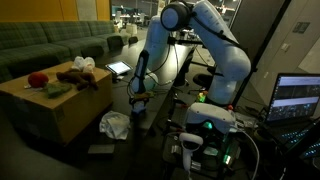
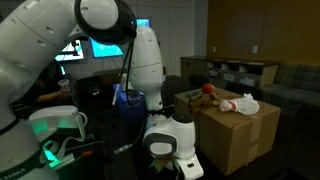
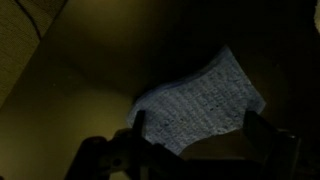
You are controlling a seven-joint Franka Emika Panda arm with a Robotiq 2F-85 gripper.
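A pale grey knitted-looking cloth (image 3: pixel 200 105) lies on a dark brown surface in the wrist view, its lower part running in between my fingers. My gripper is open above it, one dark fingertip at each side of the cloth. Whether the fingers touch the cloth cannot be told in this dim light. Exterior view 1 shows the pale cloth (image 1: pixel 114 125) on the floor, just to the left of my gripper (image 1: pixel 137 113). In exterior view 2 the white hand (image 2: pixel 172 138) is low, and its fingertips are hard to make out.
A large cardboard box (image 1: pixel 62 112) stands close beyond the cloth, with a red ball (image 1: pixel 38 79) and a brown plush toy (image 1: pixel 77 76) on top. A small flat block (image 1: pixel 101 149) lies nearer the camera. Dark floor at the lower left looks clear.
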